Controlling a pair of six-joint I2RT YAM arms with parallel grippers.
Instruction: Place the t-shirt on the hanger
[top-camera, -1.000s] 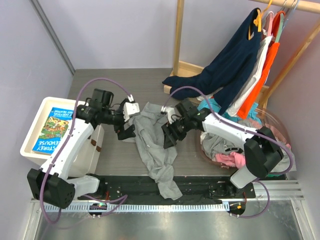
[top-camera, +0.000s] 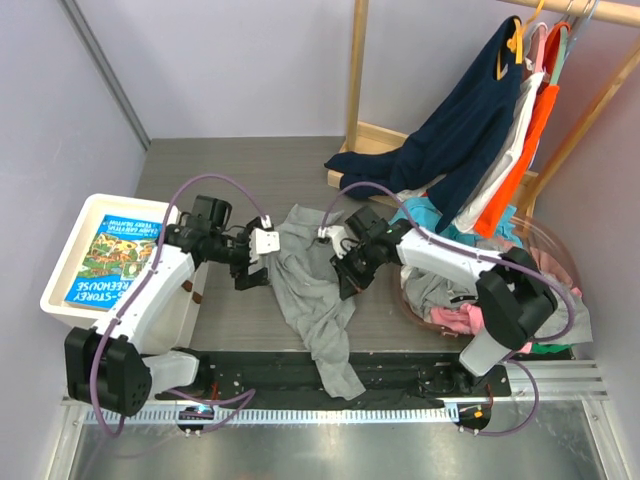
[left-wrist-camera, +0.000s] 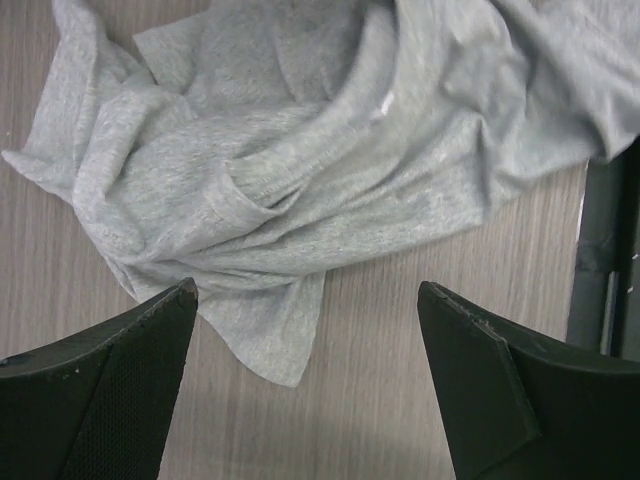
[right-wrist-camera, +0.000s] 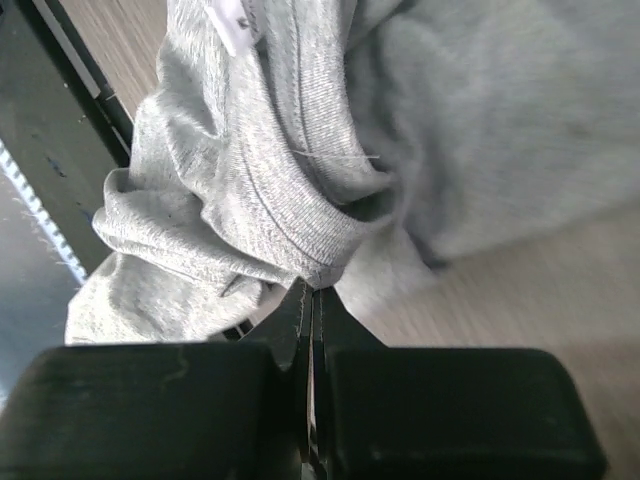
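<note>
A grey T-shirt (top-camera: 305, 280) lies crumpled on the wooden table between my grippers, its lower end over the front edge. My left gripper (top-camera: 255, 265) is at its left side; in the left wrist view its fingers (left-wrist-camera: 80, 410) stand apart with nothing held. My right gripper (top-camera: 345, 285) is on the shirt's right part, and in the right wrist view its fingertips (right-wrist-camera: 300, 320) meet at a fold (right-wrist-camera: 300, 230); whether fabric is between them I cannot tell.
A wooden rack (top-camera: 358, 60) with clothes on hangers (top-camera: 520, 40) stands back right, over a basket (top-camera: 565, 260) of clothes. A white bin (top-camera: 62, 270) with books is at left. The back middle of the table (top-camera: 240, 160) is clear.
My left gripper has moved slightly right and down in the top view. The right gripper has shifted a little to the right, and the shirt has shifted slightly.
</note>
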